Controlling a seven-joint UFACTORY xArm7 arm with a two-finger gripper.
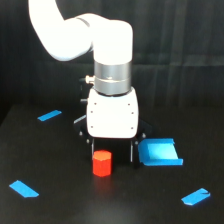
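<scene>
A small red block (102, 164) rests on the dark table, near the centre of the camera view. Just above and behind it hangs my gripper (113, 156), pointing down from the white arm. Its thin dark fingers stand well apart, so it looks open. In the picture the block lies toward the left finger, with a dark gap between it and the right finger. Whether the block sits between the fingers in depth, or in front of them, I cannot tell.
A bright blue square piece (160, 152), perhaps a shallow tray, lies right of the gripper. Blue strips mark the table at the back left (49, 115), front left (23, 188) and front right (196, 197). The front middle is clear.
</scene>
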